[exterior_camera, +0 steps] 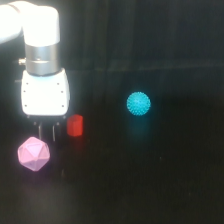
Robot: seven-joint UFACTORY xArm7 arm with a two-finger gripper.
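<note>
My gripper [47,138] hangs at the left below the white hand, its two thin fingers parted with nothing visible between them. A pink faceted ball [33,153] lies just below and slightly left of the fingertips in the view. To the right of the fingers sits a small red block [75,125], apart from them. Farther right, a blue textured ball [138,103] rests on the dark surface. Whether the fingertips are above or behind the pink ball is hard to tell.
The dark tabletop [150,175] is bare across the right and the front. Part of the white arm [40,28] fills the upper left corner.
</note>
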